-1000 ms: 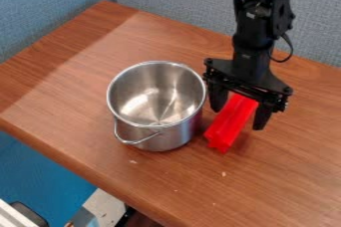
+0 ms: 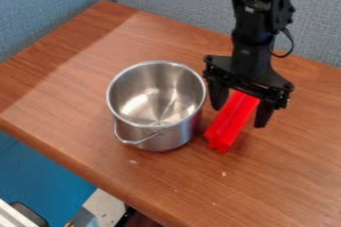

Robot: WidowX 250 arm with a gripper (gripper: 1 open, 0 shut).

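A red bar-shaped block lies on the wooden table, just right of a steel pot with a wire handle. My black gripper hangs low over the red block's far part, fingers open on either side of it. Whether the fingers touch the block I cannot tell. The pot stands upright and looks empty.
The table's left and rear area is bare, as is the wood right of the block. The table's edge runs along the lower left, with blue floor and a pale object beyond it. Blue-grey walls stand behind.
My gripper has shifted very slightly over the last second. The pot and red block look unmoved.
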